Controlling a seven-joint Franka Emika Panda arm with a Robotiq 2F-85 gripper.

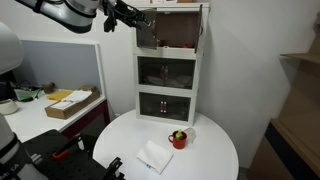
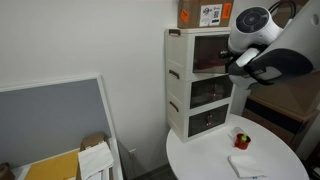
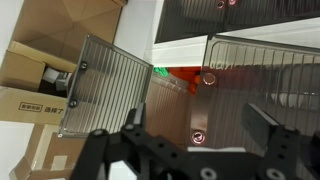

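A white cabinet stands at the back of the round table, with dark see-through doors on its tiers. One door of the top tier stands swung open; in the wrist view this dark ribbed door is at left. Another ribbed door, with a round knob, is at right. Red items show in the gap between them. My gripper is open close to the doors, with no object seen held between its fingers. In exterior view 1 its tips are up by the open door.
A red mug with something green in it and a white cloth lie on the white table. A cardboard box sits on top of the cabinet. A shallow cardboard box is at the left.
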